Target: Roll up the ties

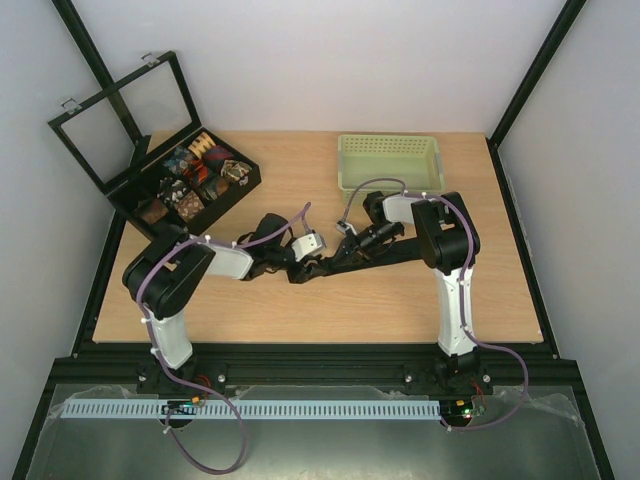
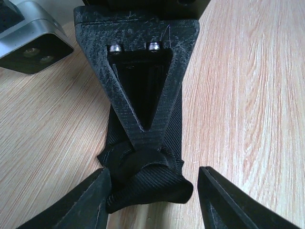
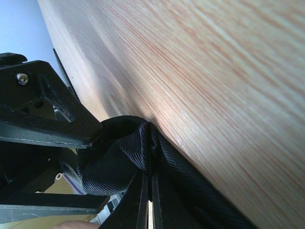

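Observation:
A black tie (image 1: 381, 251) lies as a long strip across the middle of the table, its left end folded over. In the left wrist view that folded end (image 2: 147, 186) sits between the spread fingertips of my left gripper, which is part open. In the right wrist view my right gripper is shut, pressed into the tie's dark folds (image 3: 109, 167); whether cloth is between its fingertips is hard to tell.
An open black box (image 1: 140, 215) of rolled ties stands at the back left. An empty pale green basket (image 1: 390, 160) stands behind the right arm. The table's front part is clear.

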